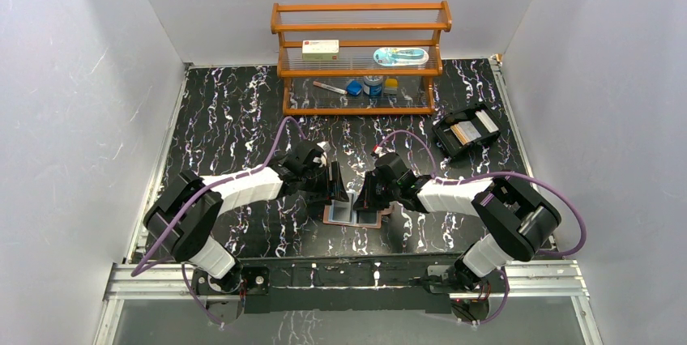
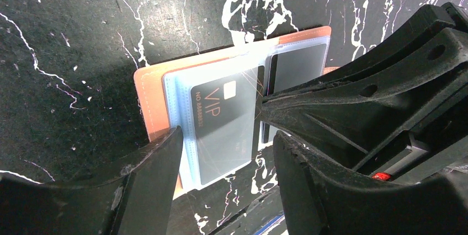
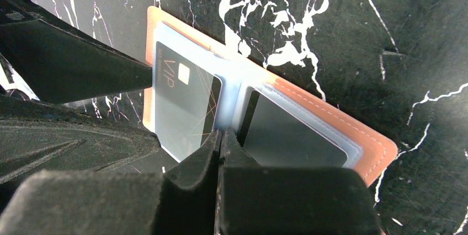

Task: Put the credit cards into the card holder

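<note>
An orange card holder with clear sleeves lies open on the marble table. A grey VIP card lies in one sleeve; a dark card lies in the other. My left gripper stands open over the holder's left part, fingertips either side of the VIP card's lower area. My right gripper is shut at the holder's middle, beside the seam between the sleeves; what is between its fingertips is hidden.
A black box with several cards stands at the right. A wooden rack with small goods stands at the back. Apart from my left arm and the rack's left part, the table's left half is clear.
</note>
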